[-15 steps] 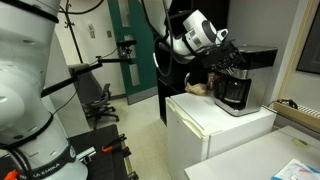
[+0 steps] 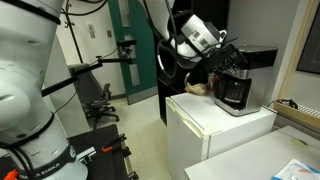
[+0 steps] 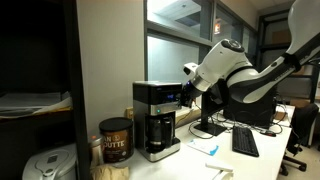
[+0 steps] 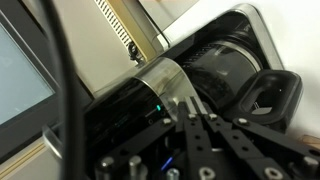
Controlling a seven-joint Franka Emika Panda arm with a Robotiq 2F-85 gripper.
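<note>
A black and silver coffee maker [image 2: 246,78] stands upright on the white cabinet, its glass carafe [image 3: 160,132] seated in the lower part. My gripper [image 2: 231,60] is up against or very close to the front of its upper section. In the wrist view, the gripper's [image 4: 195,108] fingers are together, and no object shows between them. Just beyond the fingertips lies the machine's shiny curved front [image 4: 168,82]; whether they touch it I cannot tell. The carafe's black handle [image 4: 270,96] sticks out to the right of the fingers.
A dark coffee tub [image 3: 117,139] is beside the machine. The white cabinet top [image 2: 215,117] has some clear room in front. At the far side are a keyboard [image 3: 244,141] and a monitor. A cable [image 4: 66,90] crosses the wrist view's left side.
My arm has shifted only slightly near the front of the coffee maker. The machine and the objects around it look unmoved.
</note>
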